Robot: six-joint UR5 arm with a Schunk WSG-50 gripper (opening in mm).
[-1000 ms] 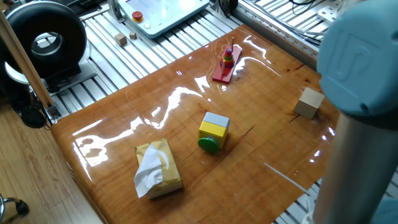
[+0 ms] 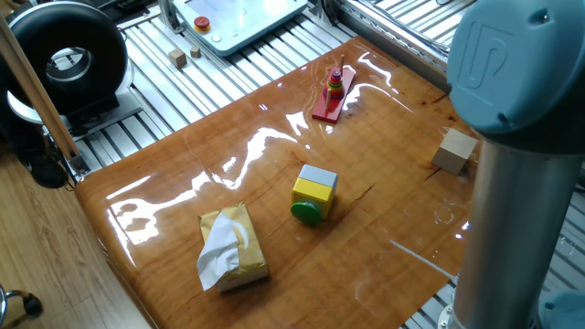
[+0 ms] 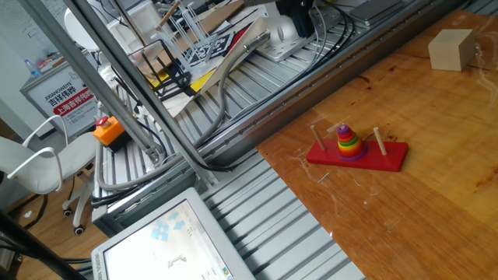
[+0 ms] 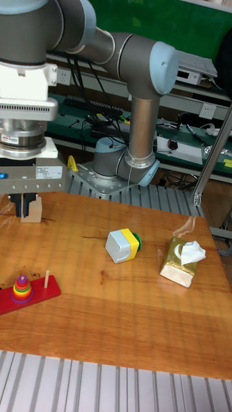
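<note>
In exterior view 3 my gripper (image 4: 24,212) points down at the table's left side, its dark fingers overlapping the view of a plain wooden block (image 4: 33,210). Whether they touch it, and how far apart they stand, is unclear. The same wooden block (image 2: 454,151) rests by the right edge in exterior view 1. A red peg board (image 2: 325,111) carries a stack of coloured rings (image 2: 335,88) near the far edge. Mid-table lies a grey and yellow block with a green round end (image 2: 313,190). Beside it is a gold tissue pack (image 2: 245,254) with a white tissue sticking out.
My arm's column (image 2: 503,228) stands at the table's right. A tablet-like panel (image 2: 239,23) with a red button and two small wooden cubes lie on the slatted metal surface beyond. Bare wood separates the block, the peg board and the tissue pack.
In exterior view 1 my arm's blue-capped joint has shifted left and slightly up, and the column has swung left. The objects on the table have stayed put.
</note>
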